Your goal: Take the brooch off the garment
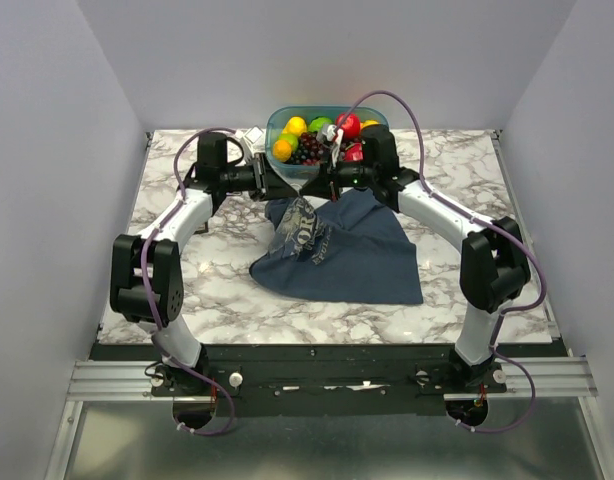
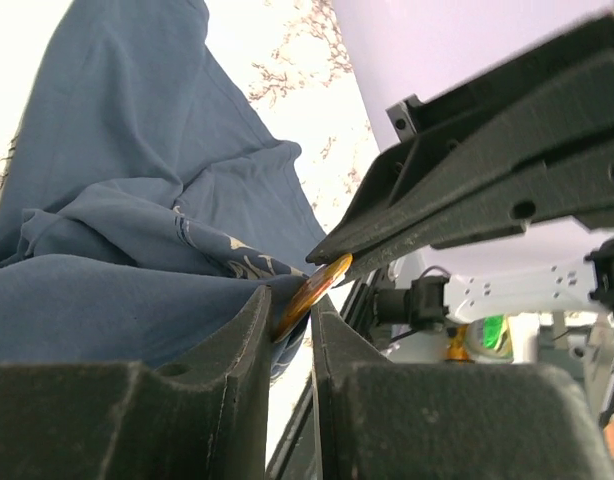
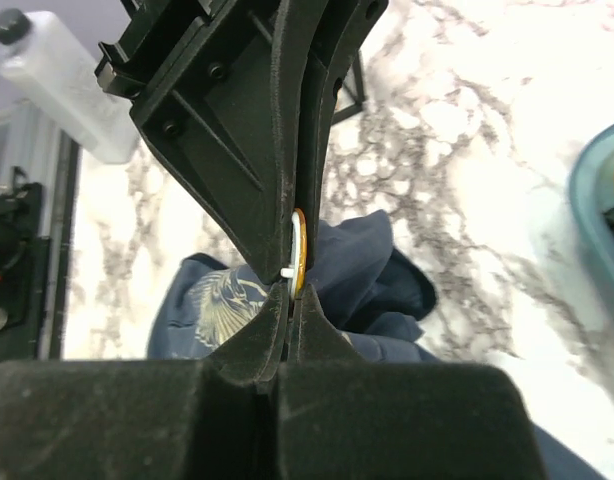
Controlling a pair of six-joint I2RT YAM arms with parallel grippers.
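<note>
The dark blue garment lies on the marble table, its printed part pulled up into a peak under both grippers. My left gripper is shut on the brooch, a thin gold-and-white piece seen edge-on between its fingers in the right wrist view. In the left wrist view the brooch's orange face sticks out from between those fingers. My right gripper is shut, its tips meeting at the brooch's lower end, close against the cloth. Whether thin cloth or a pin is pinched there, I cannot tell.
A blue basket of mixed fruit stands at the back, just behind the right gripper. Bare marble lies free to the right, and more is clear at the left front. A white bottle shows in the right wrist view.
</note>
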